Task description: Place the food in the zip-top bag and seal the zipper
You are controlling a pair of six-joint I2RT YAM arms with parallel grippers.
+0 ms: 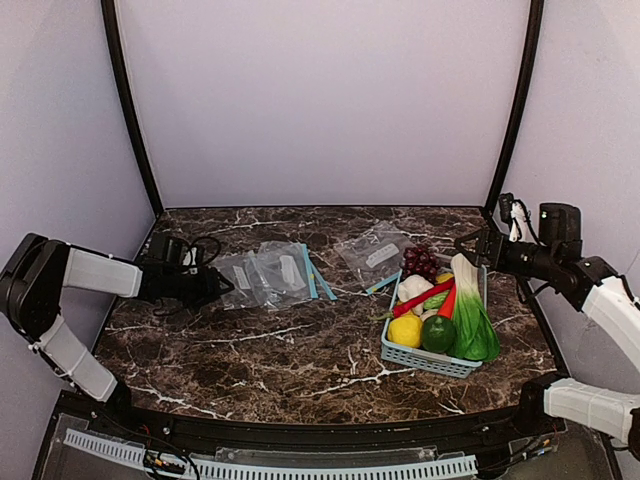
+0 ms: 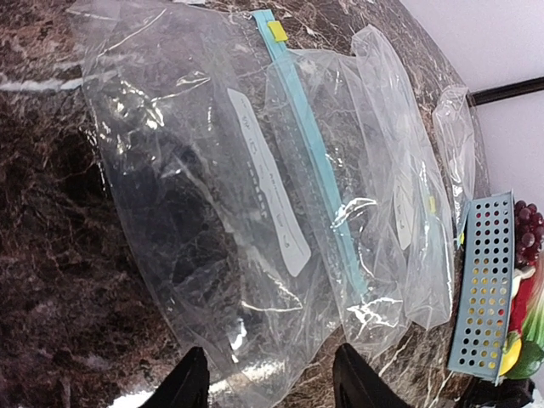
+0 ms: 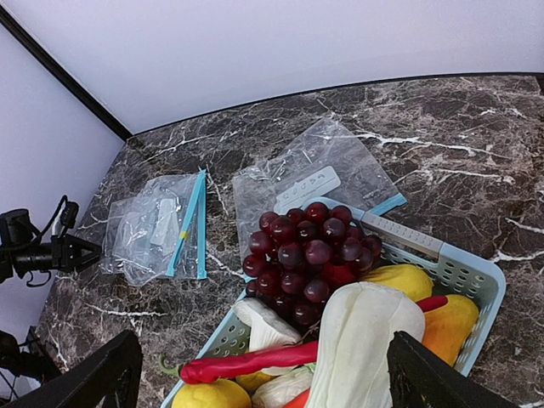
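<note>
Clear zip bags (image 1: 280,275) with blue zipper strips (image 2: 319,153) lie flat on the left-centre table; another bag (image 1: 370,250) lies behind the basket. The blue basket (image 1: 430,362) holds grapes (image 3: 316,253), a yellow fruit (image 1: 404,330), a green round item (image 1: 438,335), a leafy stalk (image 1: 472,325) and a red pepper (image 3: 246,364). My left gripper (image 1: 212,284) hangs at the left edge of the bags, fingers apart, a corner of a clear bag seen between them. My right gripper (image 1: 480,243) is open above the basket's back right, holding nothing.
The dark marble table (image 1: 250,370) is clear across its front left and middle. White walls (image 1: 320,100) enclose the back and sides.
</note>
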